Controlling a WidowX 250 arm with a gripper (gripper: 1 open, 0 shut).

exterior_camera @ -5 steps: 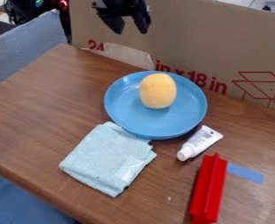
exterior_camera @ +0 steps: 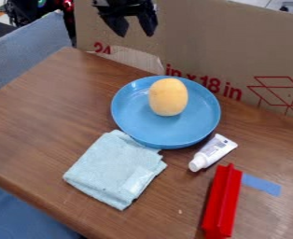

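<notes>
The black gripper (exterior_camera: pixel 132 22) hangs at the top of the view with its fingers open and empty, above and behind a blue plate (exterior_camera: pixel 136 121). A yellow-orange rounded object (exterior_camera: pixel 168 97) sits on that plate. A folded pale blue cloth (exterior_camera: pixel 112 170) lies to the front left of the plate. A white tube (exterior_camera: pixel 214 152) lies at its front right. A red elongated object (exterior_camera: pixel 221 203) is near the front right.
A cardboard box (exterior_camera: pixel 224 47) with red print stands behind the wooden table (exterior_camera: pixel 37 121). A strip of blue tape (exterior_camera: pixel 260 185) is on the table at right. The table's left part is clear.
The gripper has shifted slightly at the top of the view. The objects on the table have not moved.
</notes>
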